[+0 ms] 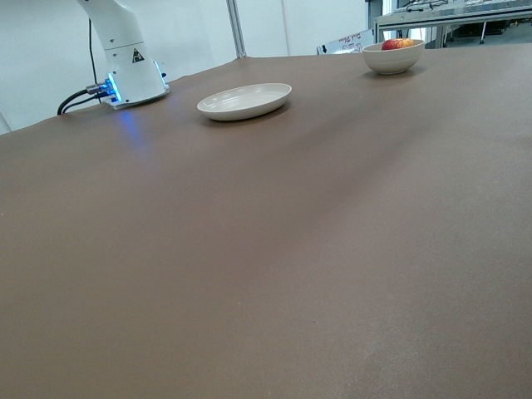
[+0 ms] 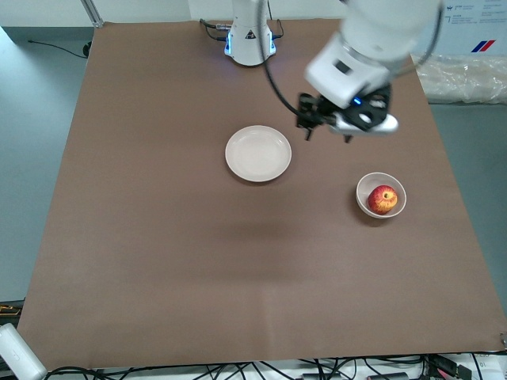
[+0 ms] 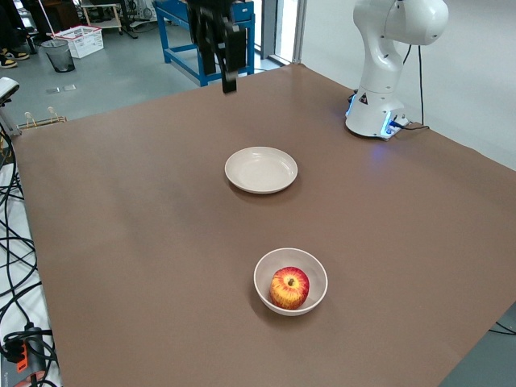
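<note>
A red-yellow apple (image 2: 383, 199) rests in a small pale bowl (image 2: 364, 191) on the right of the brown table; in the right view the apple (image 3: 289, 288) sits in the bowl (image 3: 266, 266). A white plate (image 2: 257, 153) lies empty near the middle, also seen in the top view as a shallow dish (image 1: 243, 102). My gripper (image 2: 328, 134) hangs above the table at the upper right in the left view, beyond the bowl and right of the plate; in the right view it shows dark at the top (image 3: 219, 72). Whether it is open or shut is unclear.
The white arm base (image 1: 133, 66) stands at the back with cables. Most of the brown table (image 2: 238, 261) is clear. Cables (image 3: 16, 282) run along one edge outside the table top.
</note>
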